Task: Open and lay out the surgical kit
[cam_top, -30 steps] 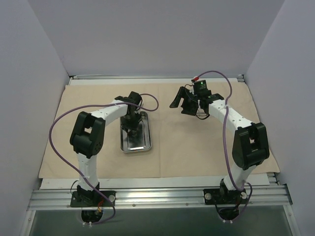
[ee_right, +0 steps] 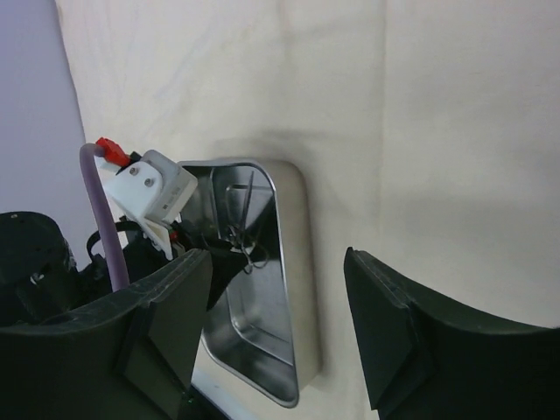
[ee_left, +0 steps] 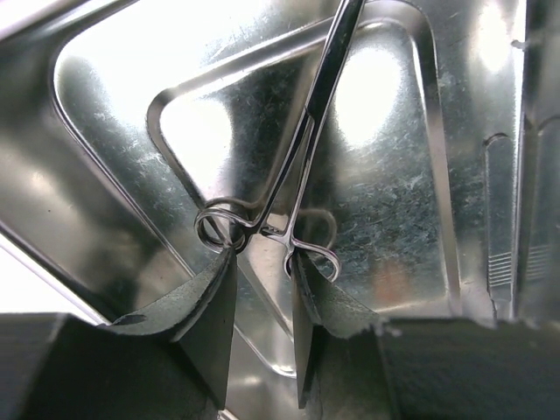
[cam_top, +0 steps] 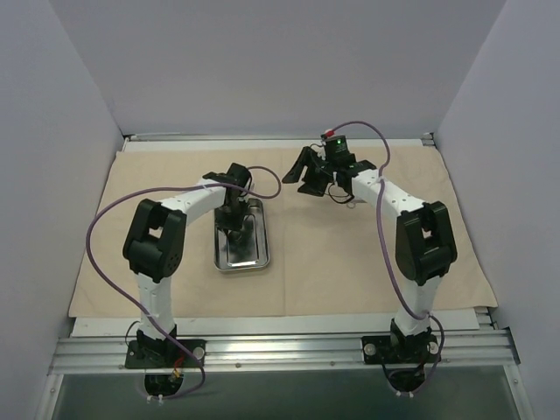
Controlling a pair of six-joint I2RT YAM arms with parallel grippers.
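The steel tray (cam_top: 241, 261) lies left of centre, with my left gripper (cam_top: 229, 226) down inside it. In the left wrist view, a clamp with ring handles (ee_left: 319, 79) lies on the tray floor, and the left gripper has its fingertips at the handles, slightly apart; I cannot tell that it grips them. A slim ridged instrument (ee_left: 499, 245) lies at the right. My right gripper (cam_top: 306, 179) hangs to the tray's upper right, open with nothing between its fingers. In the right wrist view its fingers (ee_right: 381, 315) frame the tray's side.
A beige cloth (cam_top: 367, 262) covers the table, clear at the front right. Something small and silver (cam_top: 357, 203) is partly hidden under the right arm. Walls bound the sides and back.
My right arm has moved left and slightly up in the top view, toward the tray. The left arm is almost still.
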